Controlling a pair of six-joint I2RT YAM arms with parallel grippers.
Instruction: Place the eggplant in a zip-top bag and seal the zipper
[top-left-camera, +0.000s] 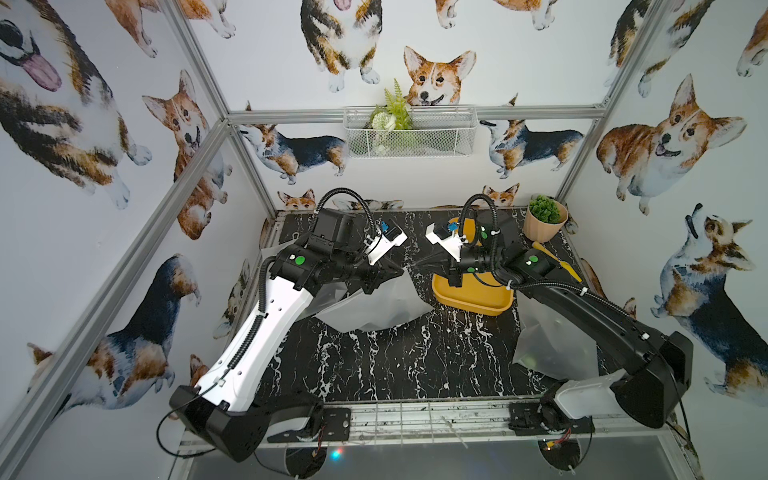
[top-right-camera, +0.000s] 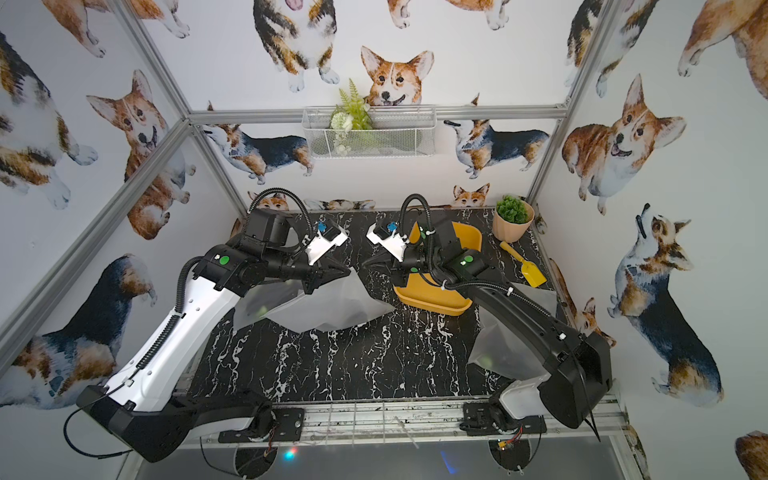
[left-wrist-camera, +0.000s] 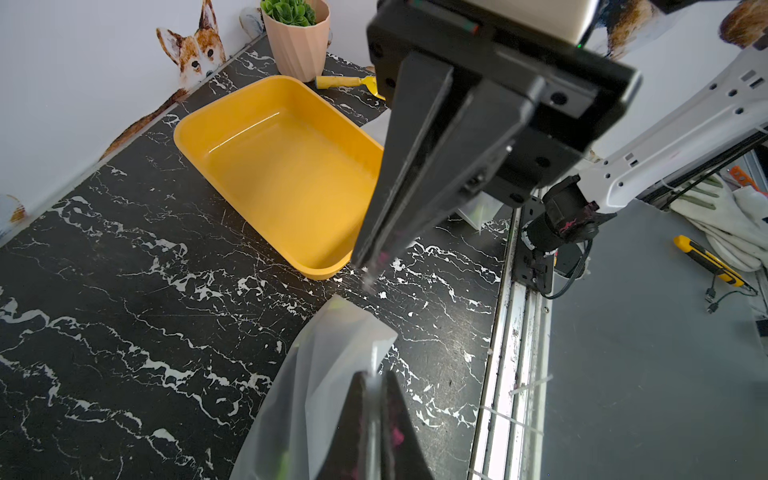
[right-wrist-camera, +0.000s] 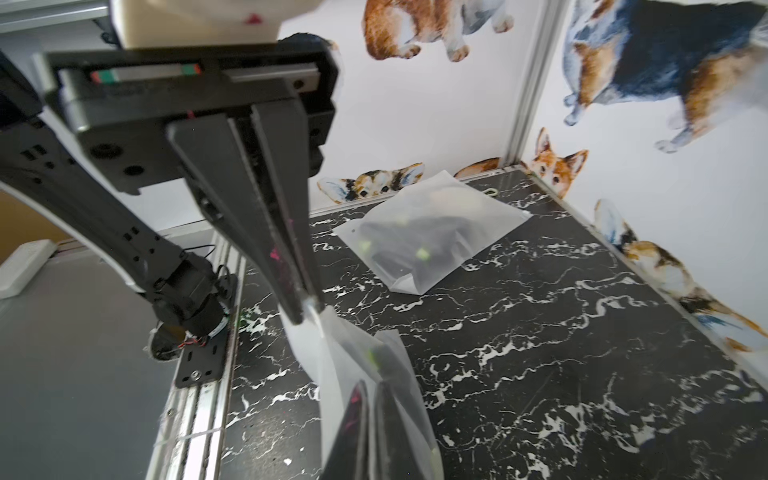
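A translucent zip bag (top-left-camera: 372, 308) hangs at the centre, low between my two grippers, with faint green showing inside. My left gripper is shut on the bag's top edge; in the right wrist view its fingertips pinch the white rim. My right gripper is in front of it, a short way to the right, fingertips close together above the bag in that view; whether anything is between them I cannot tell. The eggplant is not clearly visible; a dark shape shows through another bag (right-wrist-camera: 432, 232) lying on the left of the table.
A yellow tray (left-wrist-camera: 264, 184) sits behind my right arm, with a potted plant (top-right-camera: 512, 220) and yellow scoop (top-right-camera: 528, 268) at back right. Another bag (top-right-camera: 508, 348) lies at front right. The front middle of the table is bare.
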